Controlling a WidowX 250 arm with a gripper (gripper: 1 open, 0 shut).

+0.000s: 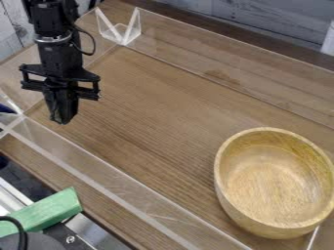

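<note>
My black robot arm hangs at the upper left of the camera view, over the wooden surface, with its gripper [61,109] pointing down and shut, nothing visible between its fingers. A tan round bowl [271,146] stands at the lower right, well away from the gripper. A green block [41,220] lies at the lower left, below the gripper.
The middle of the wooden surface [156,127] is clear. Clear plastic edging runs along the left and front, with a clear V-shaped bracket [120,29] at the back. Dark objects sit in the lower left corner.
</note>
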